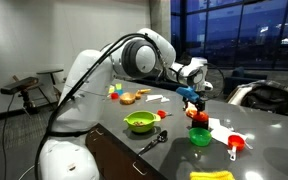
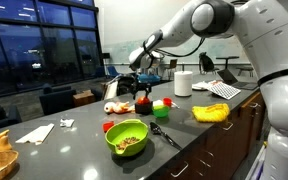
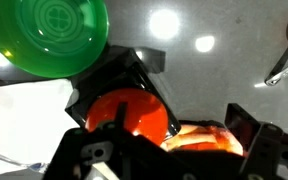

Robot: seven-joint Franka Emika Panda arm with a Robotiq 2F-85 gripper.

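My gripper stands open, with nothing seen between its fingers. In the wrist view, a red-orange round object (image 3: 129, 112) lies in or on a black container (image 3: 117, 75), partly hidden by one finger. A crumpled orange-red item (image 3: 209, 136) shows between the fingers' sides, below the fingers in depth. A green bowl (image 3: 49, 30) sits at the upper left. In exterior view 1, the gripper (image 1: 196, 105) hangs just above the red object (image 1: 199, 117); whether they touch, I cannot tell.
A red ladle-like utensil (image 3: 284, 68) lies at the right of the wrist view. White paper (image 3: 24, 120) lies at the left. A lime bowl (image 2: 127, 138), a black-handled utensil (image 2: 166, 134) and a yellow cloth (image 2: 212, 113) occupy the table. Its left part is mostly clear in exterior view 2.
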